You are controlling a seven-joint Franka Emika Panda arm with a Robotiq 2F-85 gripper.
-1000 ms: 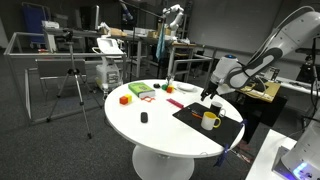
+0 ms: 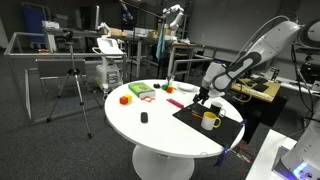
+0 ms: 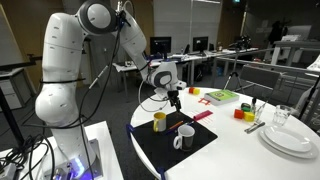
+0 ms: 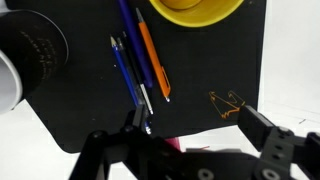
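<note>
Seen from the wrist, my gripper stands open, its dark fingers spread wide over the near edge of a black mat (image 4: 205, 75). Several pens lie side by side on the mat, among them an orange pen (image 4: 154, 50) and a blue pen (image 4: 126, 72). Nothing shows between the fingers. A yellow mug (image 4: 192, 8) is cut off by the top edge of the wrist view, and a white mug (image 4: 12, 82) with a dark inside by the left edge. Exterior view 2 shows the gripper (image 3: 174, 99) above the mat, beyond both mugs.
A red object (image 3: 215, 97) lies beyond the mat. White plates (image 3: 287, 142), a green box (image 3: 222, 97) and small coloured blocks (image 2: 125, 100) are farther off on the white table (image 2: 150, 125). A dark object (image 2: 144, 117) sits alone on clear tabletop.
In exterior view 1 the arm has come lower and toward the mat over the last second. The mugs and other table items have stayed in place.
</note>
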